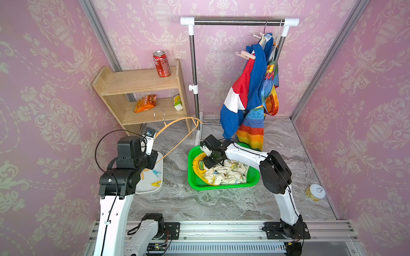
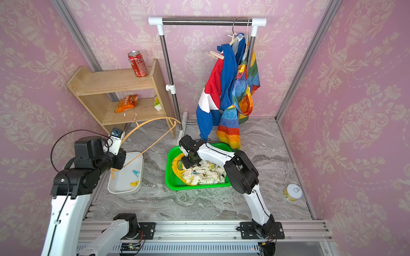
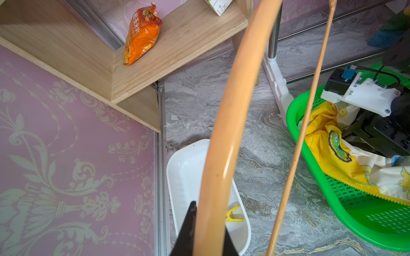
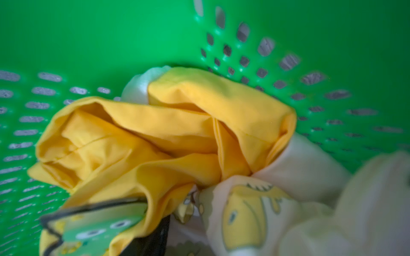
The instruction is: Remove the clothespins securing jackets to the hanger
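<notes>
My left gripper is shut on a bare wooden hanger (image 3: 232, 128), whose metal hook (image 1: 159, 113) points up. It hangs over the white tray (image 3: 188, 155), where a yellow clothespin (image 1: 156, 183) and a blue clothespin (image 1: 156, 172) lie. My right gripper (image 1: 212, 162) is down in the green basket (image 1: 192, 181), among a yellow jacket (image 4: 213, 98) and white printed cloth (image 1: 226, 175); its fingers are hidden. On the rack, a pale clothespin (image 1: 246, 55) sits on a red, white and blue jacket (image 1: 239, 102).
The clothes rack (image 1: 194, 76) stands at the back, a rainbow garment (image 1: 256, 123) hanging on its right. A wooden shelf (image 1: 128, 83) holds a red can (image 1: 161, 64) and snacks. A tin (image 1: 316, 192) stands at the right. The front floor is mostly clear.
</notes>
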